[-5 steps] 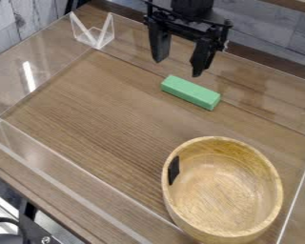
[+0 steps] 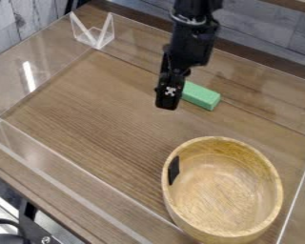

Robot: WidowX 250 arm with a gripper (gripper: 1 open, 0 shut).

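Note:
My black arm reaches in from the top centre, and the gripper (image 2: pixel 171 91) is low over the wooden floor of the bin, open, just left of a green block (image 2: pixel 201 96). The block lies behind and to the right of the fingers, its left end partly hidden by the arm.
A large beige oval bowl (image 2: pixel 232 206) with a black clip on its left rim fills the lower right. A clear plastic object (image 2: pixel 94 30) stands at the top left. The middle and left of the wooden floor (image 2: pixel 79 124) are bare. Walls bound the area.
The gripper has come down and forward from the top of the view to beside the green block, turning as it moved. The block and bowl appear unmoved.

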